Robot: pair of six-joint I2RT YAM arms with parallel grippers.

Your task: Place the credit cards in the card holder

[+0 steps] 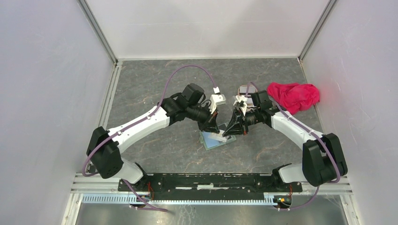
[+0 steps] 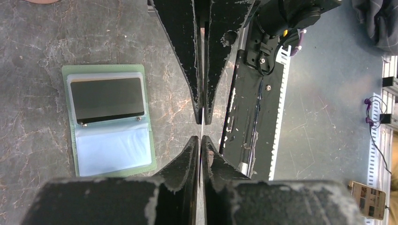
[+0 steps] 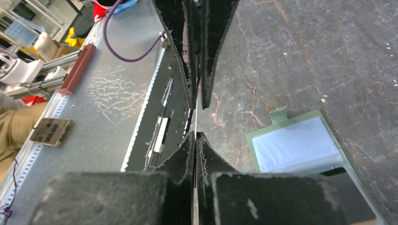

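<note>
A thin white card bridges my two grippers, above the green card holder. My left gripper is shut on one end of it; the card appears edge-on as a thin line. From the opposite side, my right gripper is shut with the card's edge between its fingers. The two sets of fingertips nearly meet. Open on the table, the green-edged holder shows a pale blue pocket and, in its other half, a dark rectangle that looks like a card.
A brown-rimmed tray with pale items stands behind the right arm, partly hidden by it. Crumpled red cloth lies at the back right. The left and back of the grey table are otherwise clear.
</note>
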